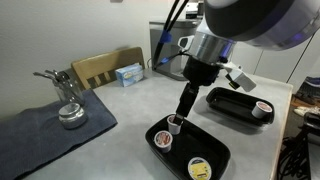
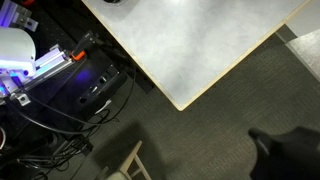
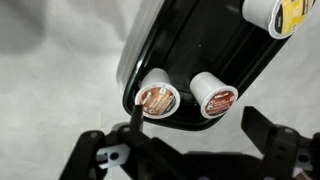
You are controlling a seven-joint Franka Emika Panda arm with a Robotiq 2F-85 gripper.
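A black tray [image 1: 215, 127] on the light table holds three white coffee pods. One pod [image 1: 163, 141] is at its left end, another pod [image 1: 173, 129] by the back edge, and a yellow-topped pod [image 1: 199, 168] at the front. Above the back pod hangs my gripper, open with nothing between its fingers. In the wrist view, two red-orange-lidded pods [image 3: 158, 98] [image 3: 216, 100] lie just beyond the gap, and the yellow-topped pod [image 3: 291, 14] is in the upper right corner.
A second black tray [image 1: 232, 97] with a single pod [image 1: 262, 109] stands farther right. A dark mat [image 1: 40, 145] with a metal pot [image 1: 72, 116] and utensil holder lies left. A blue box [image 1: 130, 74] is behind. Table left of the near tray is clear.
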